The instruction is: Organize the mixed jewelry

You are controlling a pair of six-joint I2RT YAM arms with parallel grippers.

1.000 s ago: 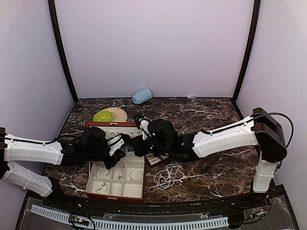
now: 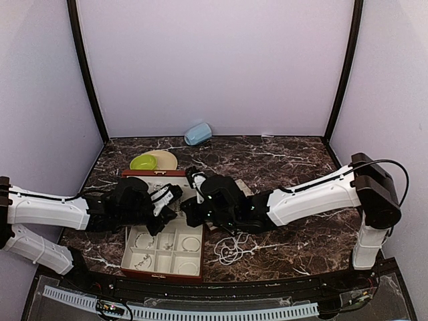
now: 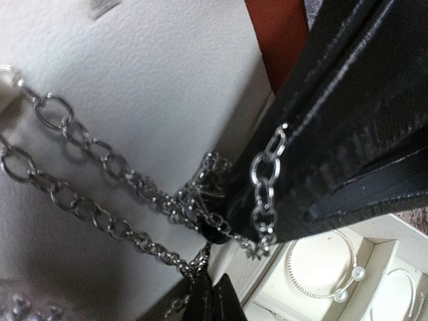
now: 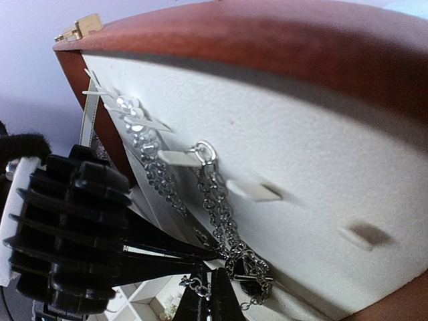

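A silver chain necklace (image 4: 217, 207) hangs by its ring from a white peg (image 4: 179, 158) inside the upright jewelry box lid (image 4: 301, 147). My left gripper is shut on the chain's lower part near the foot of the lid. Right beside it, my right gripper is shut, and a short chain end (image 4: 194, 286) lies across its tips; whether links sit between them I cannot tell. In the left wrist view, loose links (image 3: 264, 194) drape in front of the right gripper's dark fingers (image 3: 348, 120). Both grippers (image 2: 175, 214) meet over the box from above.
Another necklace (image 4: 147, 150) with clear beads hangs farther along the lid, and other pegs (image 4: 254, 190) are bare. Bracelets lie in the box compartments (image 2: 164, 257). White cords (image 2: 231, 247) lie right of the box. A green bowl (image 2: 143, 162) and blue cup (image 2: 198, 134) stand behind.
My right gripper has come left and toward the front, close to the left one. The box has shifted slightly to the right. My left arm looks nearly still.
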